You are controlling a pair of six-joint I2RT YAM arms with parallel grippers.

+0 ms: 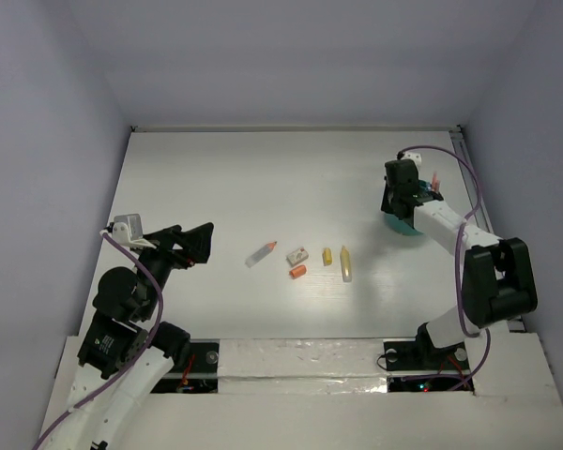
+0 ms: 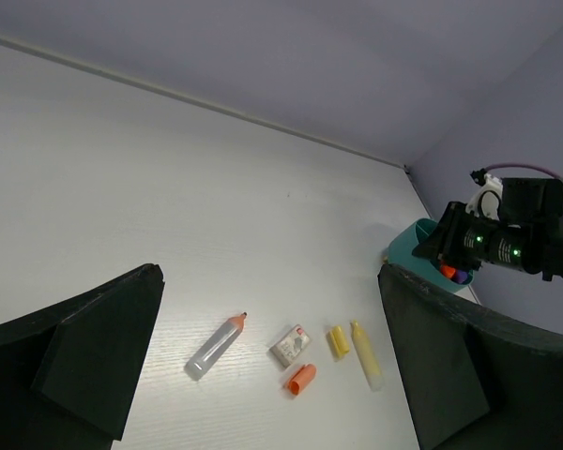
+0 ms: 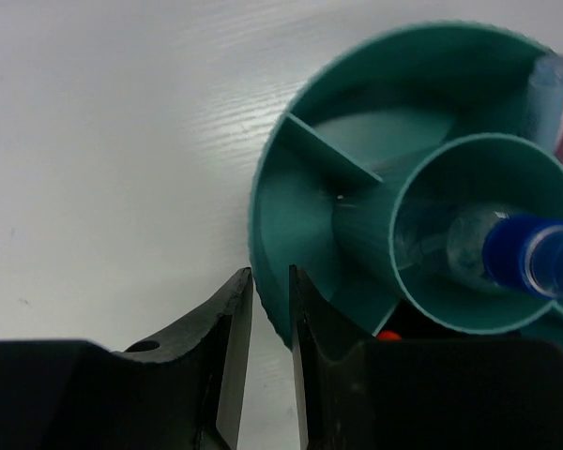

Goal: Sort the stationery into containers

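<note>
A teal divided container [image 1: 403, 225] stands at the right, partly under my right gripper, which is shut on its thin rim, as far as the right wrist view shows. Inside are blue, orange and clear items. On the table lie a clear pencil-shaped piece with an orange tip [image 2: 216, 347], a white eraser-like block [image 1: 296, 256], a short orange piece [image 1: 298, 272], a short yellow piece [image 1: 327, 256] and a long yellow piece [image 1: 346, 264]. My left gripper is open and empty at the left of the table.
The white table [image 1: 244, 187] is clear across its back and middle-left. Grey walls surround it on the back and both sides, with the container near the right edge.
</note>
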